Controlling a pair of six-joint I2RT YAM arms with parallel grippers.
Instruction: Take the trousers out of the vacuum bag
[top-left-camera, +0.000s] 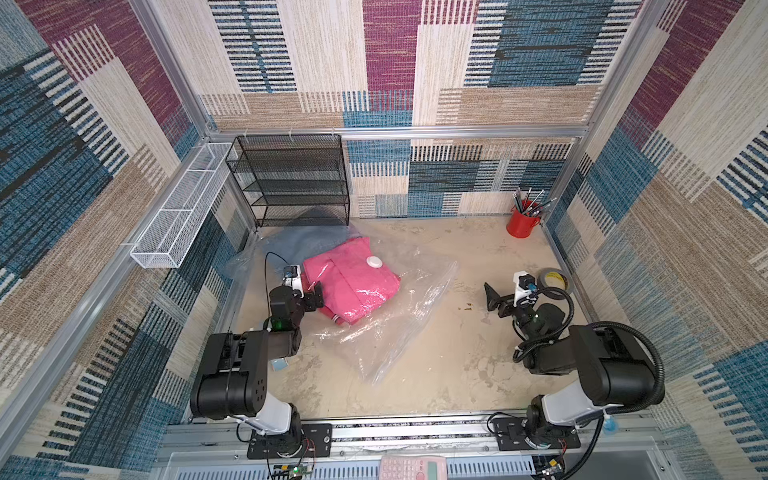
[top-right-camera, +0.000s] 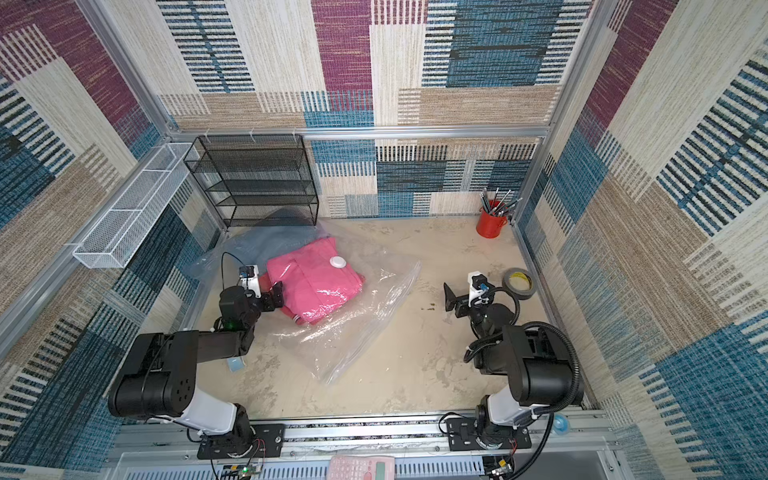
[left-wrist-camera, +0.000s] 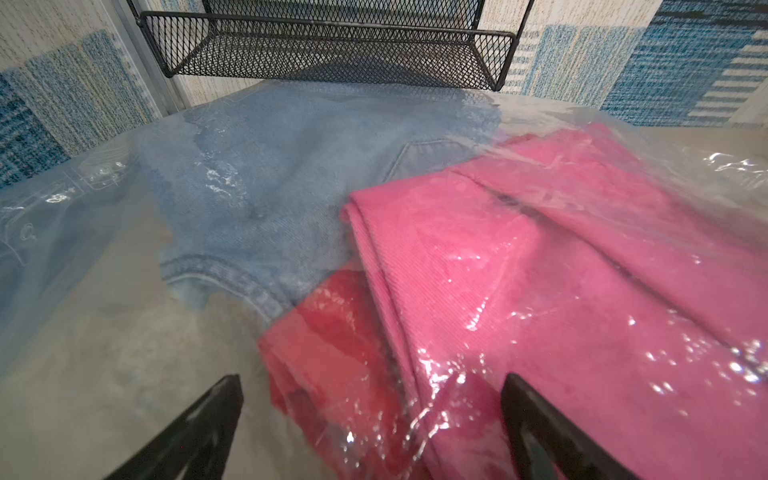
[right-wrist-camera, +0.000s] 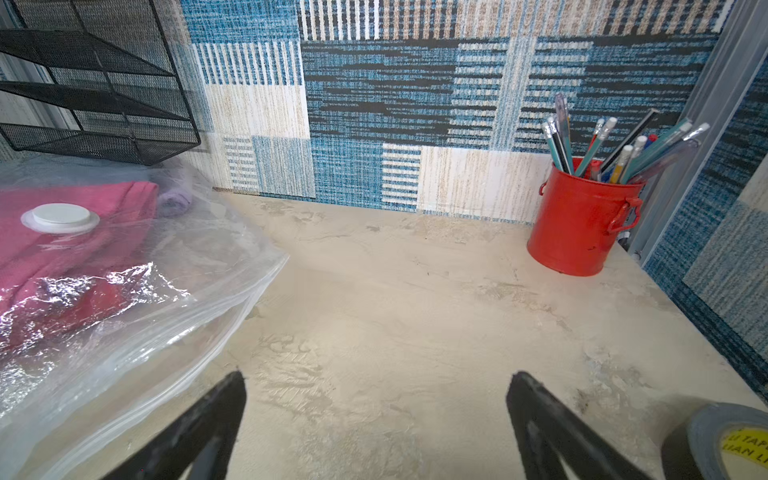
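A clear vacuum bag (top-left-camera: 400, 328) lies flat on the table, its zip edge toward the right front and a white valve (top-left-camera: 374, 261) on top. Inside are a folded pink garment (top-left-camera: 352, 284), a red piece (left-wrist-camera: 336, 360) under it and a blue denim piece (left-wrist-camera: 312, 160) behind. Which one is the trousers I cannot tell for sure; the denim has a stitched hem. My left gripper is open over the bag's left part, at the pink and red cloth's edge, gripping nothing. Well right of the bag, my right gripper stands open above bare table.
A black mesh rack (top-left-camera: 296, 180) hangs on the back wall behind the bag, and a white wire basket (top-left-camera: 180, 212) hangs on the left wall. At the right are a red pen bucket (right-wrist-camera: 577, 216) and a tape roll (right-wrist-camera: 716, 444). Table between bag and bucket is clear.
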